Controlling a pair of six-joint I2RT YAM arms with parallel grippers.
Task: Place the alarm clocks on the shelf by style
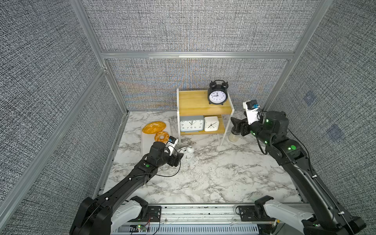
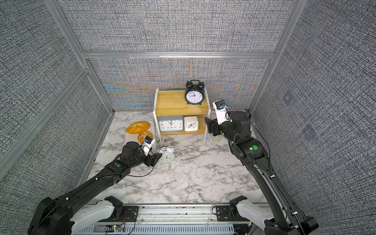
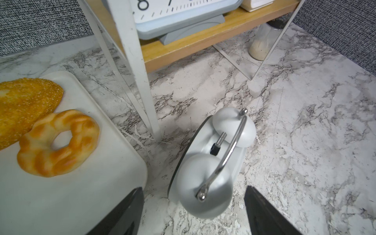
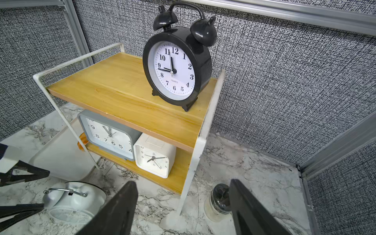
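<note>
A white twin-bell alarm clock (image 3: 205,184) stands on the marble table in front of the shelf's left leg. My left gripper is open over it, its fingers apart on either side with the clock between and not gripped. The black twin-bell clock (image 4: 174,70) stands at the right of the wooden shelf's top board (image 4: 117,86). On the lower board, the grey rectangular clock (image 4: 107,133) sits left of the small white square clock (image 4: 154,156). To the right of the shelf my right gripper hangs open and empty.
A white tray (image 1: 146,145) with a long bread (image 1: 154,127) and a ring bread (image 1: 161,136) lies left of the shelf. Beside its right leg stands a dark-lidded jar (image 4: 219,201). The table's front middle is bare, as is the top board's left part.
</note>
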